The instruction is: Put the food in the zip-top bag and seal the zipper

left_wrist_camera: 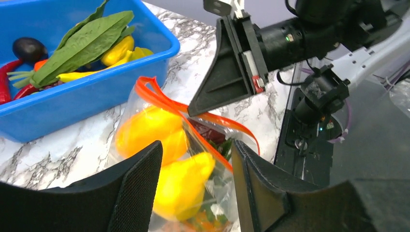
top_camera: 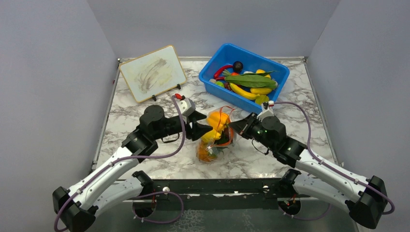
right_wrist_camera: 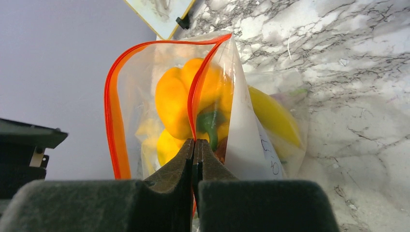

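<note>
The clear zip top bag (top_camera: 212,140) stands mid-table with its orange-edged mouth gaping. Inside it are yellow peppers (right_wrist_camera: 174,96) and green and dark items, with a long yellow piece (right_wrist_camera: 278,121) low down. My right gripper is shut on one orange zipper edge; in the left wrist view its tip presses against that rim. On the bag's left side, my left gripper (top_camera: 207,123) stands open. Its fingers (left_wrist_camera: 138,188) are wide apart, with the bag showing in the gap beyond them and nothing gripped.
Behind the bag sits a blue bin (top_camera: 227,99) of produce, including a leafy green (top_camera: 251,79), a banana and red peppers. A whiteboard (top_camera: 153,73) lies at the back left. Bare marbled table (top_camera: 300,121) shows on both sides.
</note>
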